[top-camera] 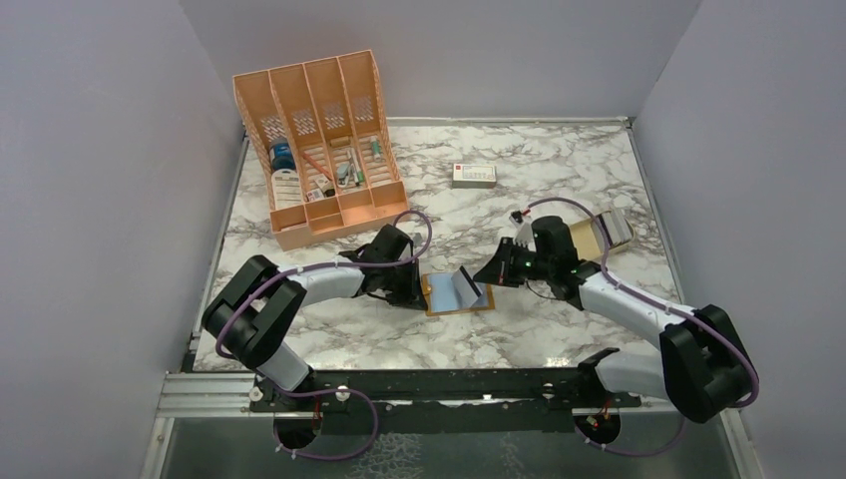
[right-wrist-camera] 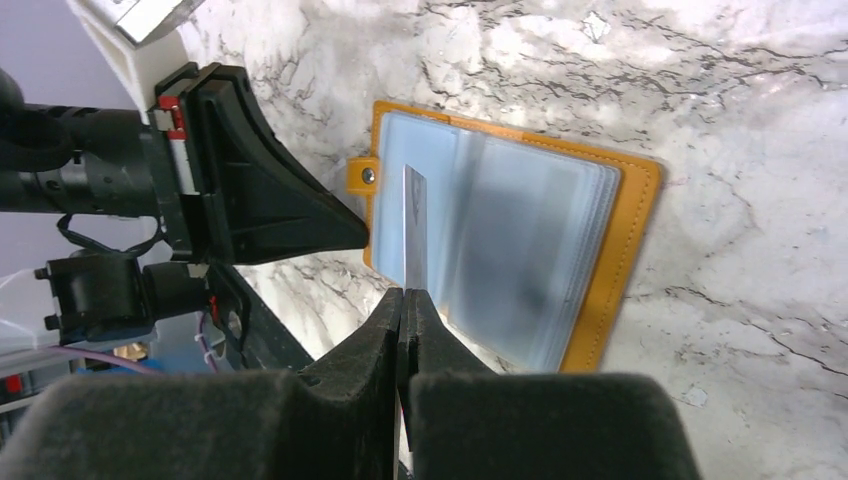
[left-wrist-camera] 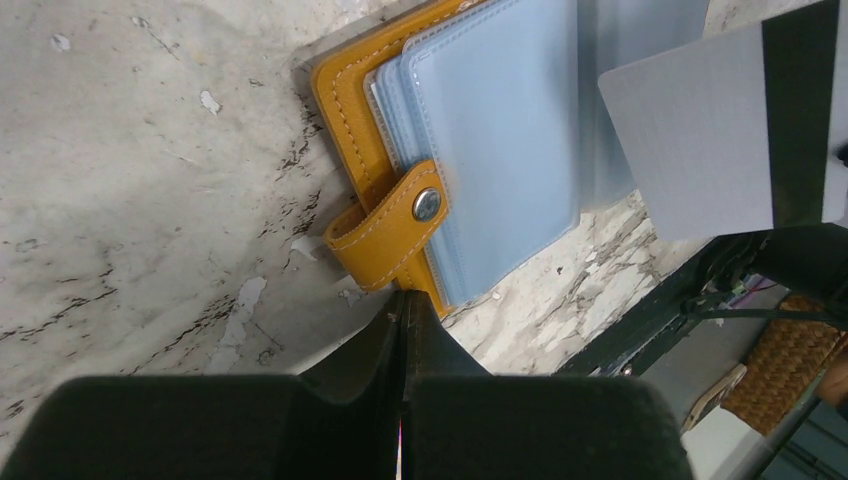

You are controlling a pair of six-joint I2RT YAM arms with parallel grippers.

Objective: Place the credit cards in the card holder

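The open card holder, with an orange cover and clear bluish sleeves, lies flat on the table between my arms. Its strap with a snap sticks out on the left side. My left gripper is shut, its tips at the holder's lower left edge by the strap; nothing shows between them. Thin and edge-on in the right wrist view, a grey-white card with a dark stripe stands out from my right gripper, which is shut on it. The card is tilted above the sleeves, apart from them in the left wrist view.
More cards sit in a beige box behind my right arm. A small white-grey box stands at the back. The orange compartment organizer fills the back left. The table front of the holder is bare.
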